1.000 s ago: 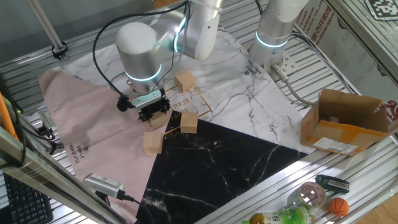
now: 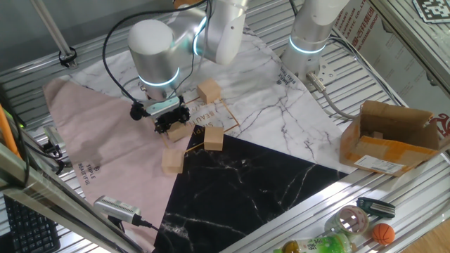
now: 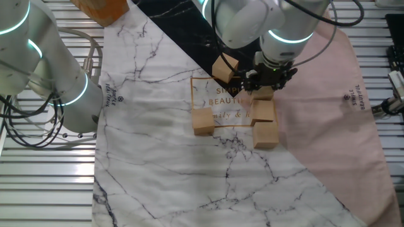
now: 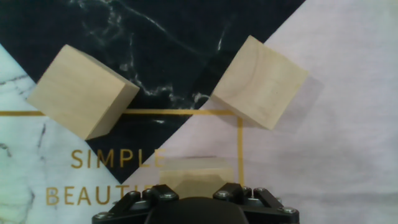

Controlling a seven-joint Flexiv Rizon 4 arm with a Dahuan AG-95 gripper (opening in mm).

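Observation:
In the wrist view, my gripper covers part of a pale wooden block [image 4: 196,176] at the bottom edge. The black finger parts overlap the block's near side; whether they grip it is hidden. Seen in exterior view 1, the gripper [image 2: 172,121] points down over that block [image 2: 179,132]. Two more wooden blocks lie ahead of it: one on the black-and-white part [image 4: 84,92] and one by the pink edge [image 4: 260,82]. In exterior view 2, a block [image 3: 262,112] and another block [image 3: 265,135] stand close together on the near side of the gripper [image 3: 270,79].
A separate wooden block [image 3: 203,121] sits on the marble-patterned cloth. An open cardboard box [image 2: 383,144] stands at the right in exterior view 1. Beyond the front edge are a bottle [image 2: 323,244], a tape roll [image 2: 351,220] and an orange ball [image 2: 382,233]. The black cloth area is mostly clear.
My arm's wrist has shifted slightly left in exterior view 1, with the gripper staying over the same block. The other blocks have not moved.

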